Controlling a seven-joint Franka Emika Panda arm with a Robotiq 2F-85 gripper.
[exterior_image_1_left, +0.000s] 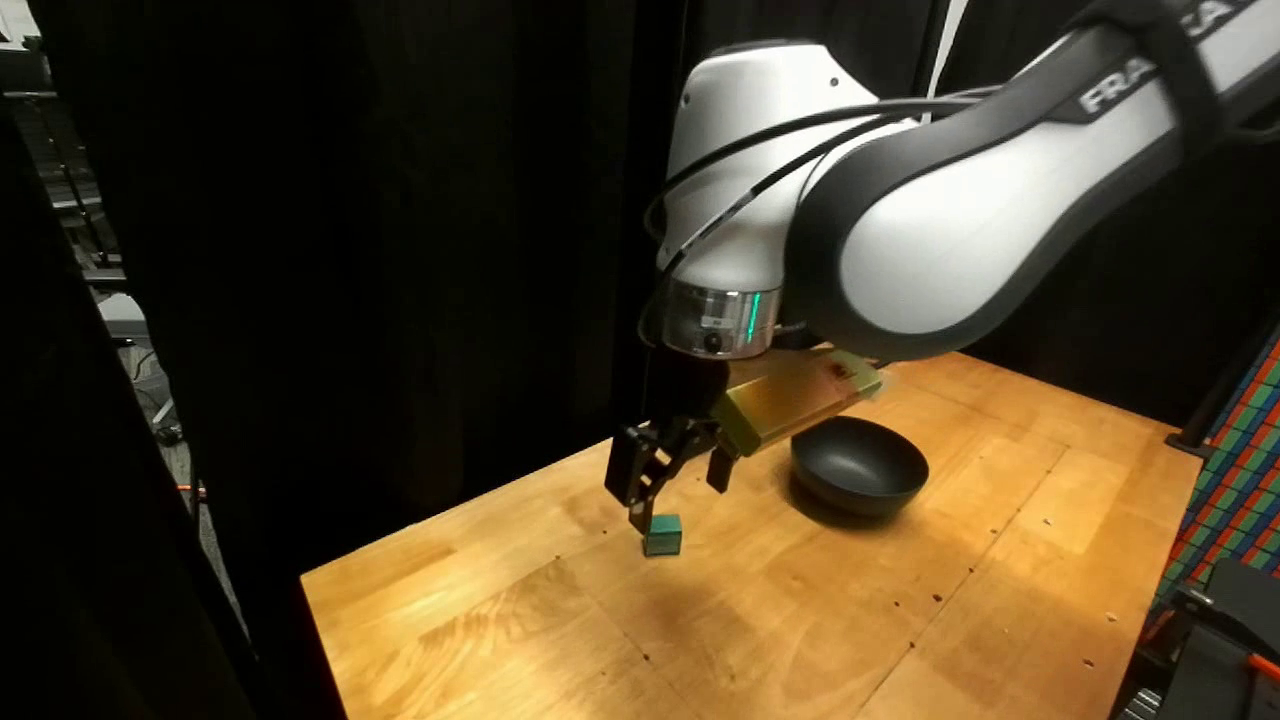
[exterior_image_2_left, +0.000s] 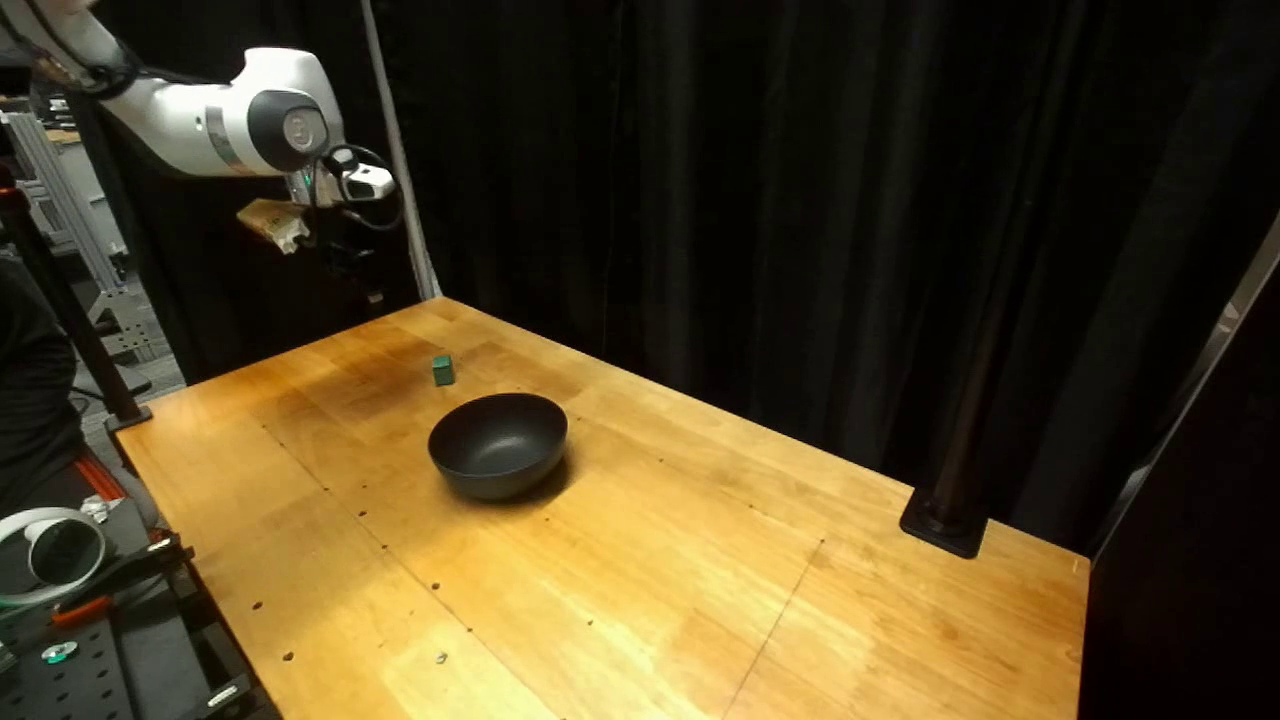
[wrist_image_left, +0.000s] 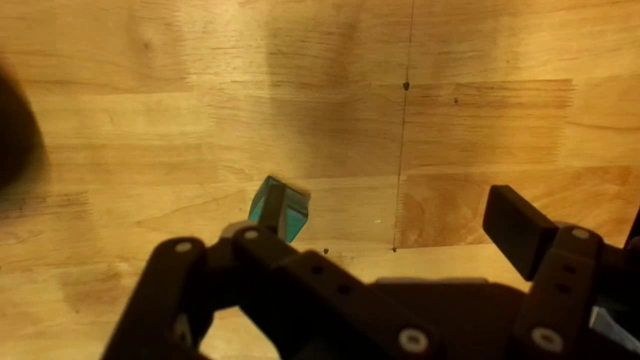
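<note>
A small green cube (exterior_image_1_left: 662, 536) rests on the wooden table, clear of the black bowl (exterior_image_1_left: 859, 468). My gripper (exterior_image_1_left: 680, 492) hangs in the air above the table, its fingers wide apart with nothing between them. In the wrist view the cube (wrist_image_left: 298, 213) shows behind the left finger, which covers part of it; the right finger (wrist_image_left: 519, 231) stands well away over bare wood. Exterior view 2 has the cube (exterior_image_2_left: 443, 370) just beyond the bowl (exterior_image_2_left: 498, 446), with the gripper (exterior_image_2_left: 360, 288) high at the far left end.
The wooden table (exterior_image_2_left: 672, 576) is otherwise bare, with wide free room around the bowl. Black curtains (exterior_image_2_left: 744, 216) hang along its far side. A black post base (exterior_image_2_left: 944, 522) stands at the table's edge.
</note>
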